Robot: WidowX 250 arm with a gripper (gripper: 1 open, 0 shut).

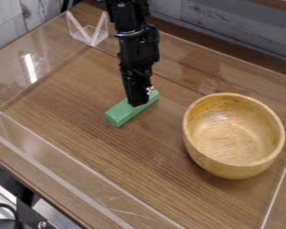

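A green rectangular block (124, 112) lies flat on the wooden table, slanting toward the upper right. The black gripper (139, 92) reaches down from the top centre to the block's upper-right end, its tip over or touching that end. It looks shut; whether anything is between the fingers is hard to make out. A large pale yellow bowl (234, 134) sits to the right of the block.
The wooden table (97, 179) is clear to the left and in front of the block. A wall or ledge edge runs along the top right. Dark cables show at the lower left corner.
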